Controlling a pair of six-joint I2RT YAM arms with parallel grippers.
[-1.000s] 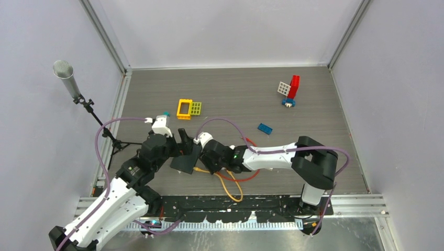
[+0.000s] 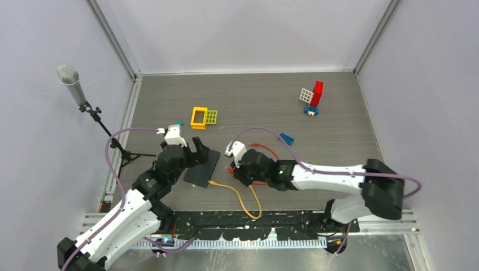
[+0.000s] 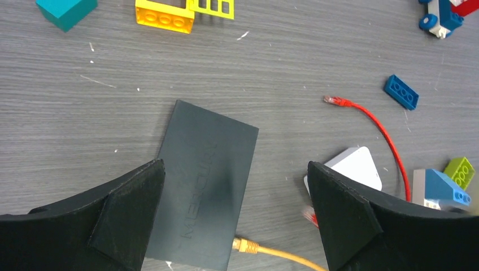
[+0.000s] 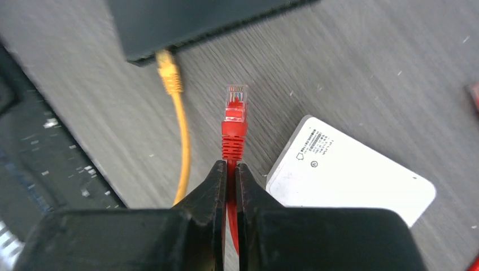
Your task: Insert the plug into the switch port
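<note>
Just ahead of the fingertips of my right gripper points a red cable's clear-tipped plug point(image 4: 234, 116); those fingers are shut on the cable right behind it. The black switch box point(image 3: 206, 180) lies flat on the table, and a yellow cable's plug point(image 4: 169, 73) sits at its edge. In the right wrist view a gap separates the red plug from the switch point(image 4: 186, 22). The port openings do not show. Over the switch, my left gripper stands open with nothing between its fingers.
A white box point(image 4: 350, 169) lies beside the red plug. The red cable's other end point(image 3: 339, 101) rests on the table near a blue brick point(image 3: 401, 92). Yellow and green pieces point(image 2: 203, 117) lie farther back. Much of the table's back is clear.
My right gripper has moved right, away from the switch, and the red cable has shifted with it. The right arm's elbow has swung outward. The left gripper stays nearly where it was.
</note>
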